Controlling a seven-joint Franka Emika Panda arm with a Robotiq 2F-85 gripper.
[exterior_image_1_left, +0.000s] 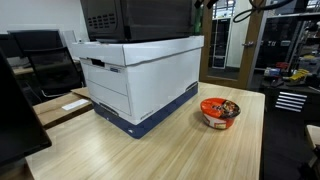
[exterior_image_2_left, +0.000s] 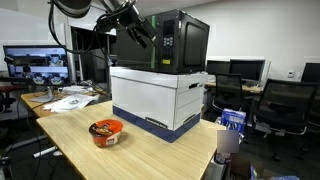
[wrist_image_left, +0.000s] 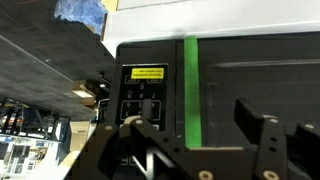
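A black microwave (exterior_image_2_left: 187, 42) stands on top of the white boxes. Its long green handle (wrist_image_left: 192, 90) runs upright through the middle of the wrist view, beside the dark keypad panel (wrist_image_left: 142, 92). My gripper faces the microwave's front, its dark fingers (wrist_image_left: 268, 135) apart, one on each side of the handle. The fingers stand part open, with a gap visible between each finger and the handle. Exterior view 2 has the arm (exterior_image_2_left: 95, 18) reaching in from the upper left at microwave height. Whether either finger touches the door cannot be told.
White boxes (exterior_image_1_left: 150, 80) on a blue base (exterior_image_1_left: 150, 122) carry the microwave. A red instant-noodle bowl (exterior_image_2_left: 105, 133) with a printed lid sits on the wooden table (exterior_image_2_left: 130, 160) before them. Chairs (exterior_image_2_left: 282, 105) stand behind; much of the front tabletop is clear.
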